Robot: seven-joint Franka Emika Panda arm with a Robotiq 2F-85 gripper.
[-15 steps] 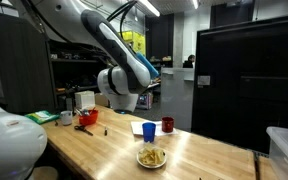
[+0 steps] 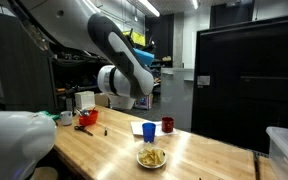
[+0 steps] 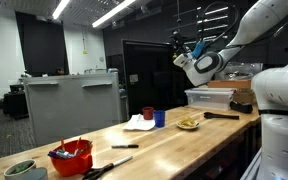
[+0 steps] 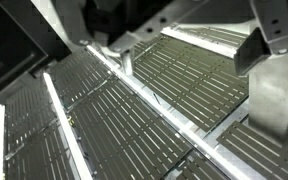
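My gripper (image 3: 177,42) is raised high above the table's far side, well clear of everything on it. In the wrist view, dark finger parts show at the top edge against the ceiling; how far apart the fingertips stand is unclear. On the wooden table, a white plate (image 2: 144,164) holds yellowish pieces (image 2: 152,156). Behind it stands a blue cup (image 2: 149,132), with a dark red mug (image 2: 167,125) farther back. A white cloth or paper (image 3: 140,123) lies flat beside the cups.
A red container (image 3: 72,160) with utensils stands near a bowl (image 3: 21,168). Dark-handled tools (image 3: 106,168) lie close by. A clear plastic bin (image 3: 212,97) sits at the opposite end, near a long black tool (image 3: 222,116). Bare tabletop (image 2: 199,160) lies right of the plate.
The arm's raised part has shifted and turned, and its blue band now stands more to the left than about a second ago. The tableware has stayed where it was.
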